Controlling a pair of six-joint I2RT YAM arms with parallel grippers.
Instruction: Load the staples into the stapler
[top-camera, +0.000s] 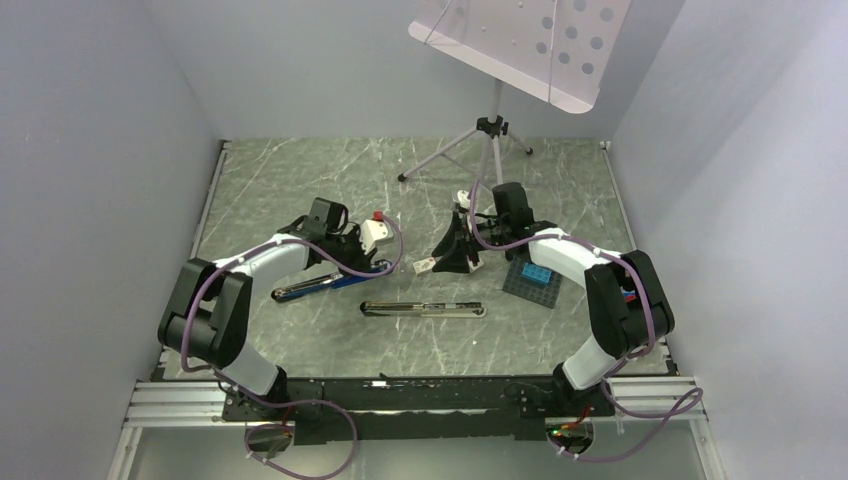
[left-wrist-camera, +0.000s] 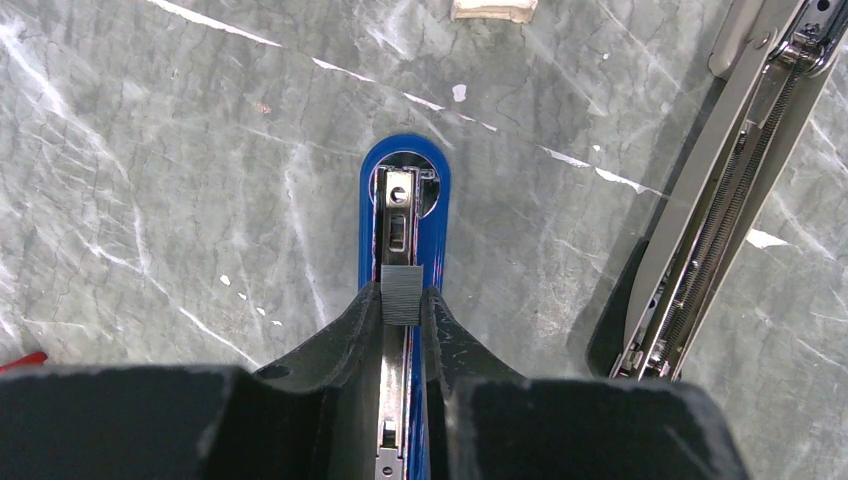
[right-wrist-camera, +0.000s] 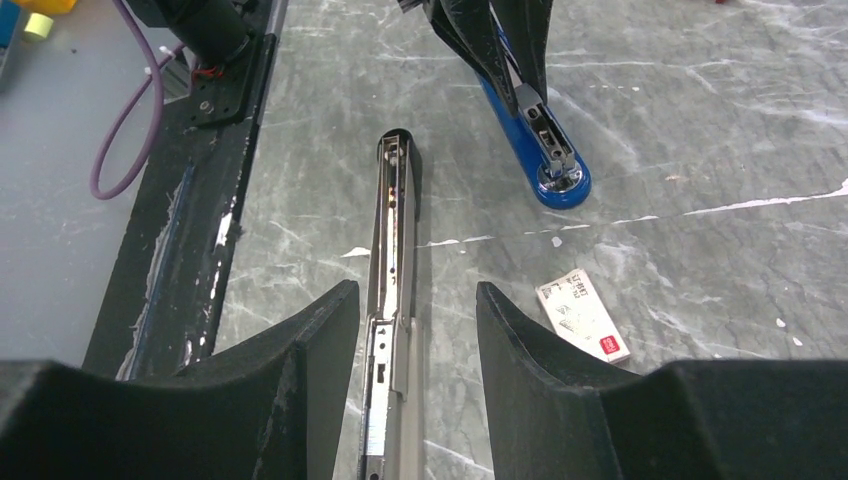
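Note:
A blue stapler (top-camera: 310, 288) lies left of centre, with my left gripper over it, shut on a short strip of staples (left-wrist-camera: 401, 285) at the stapler's metal top. A second stapler (top-camera: 420, 309), silver and opened out, lies to the right of the blue one in the left wrist view. My right gripper stands open over the table, between that stapler and a small white box of staples (right-wrist-camera: 582, 315); nothing is seen held in it.
A dark tray (top-camera: 530, 295) with a blue item lies under the right arm. A red object (top-camera: 378, 216) sits behind my left gripper. A white board on a tripod (top-camera: 490, 150) stands at the back. The front middle is mostly clear.

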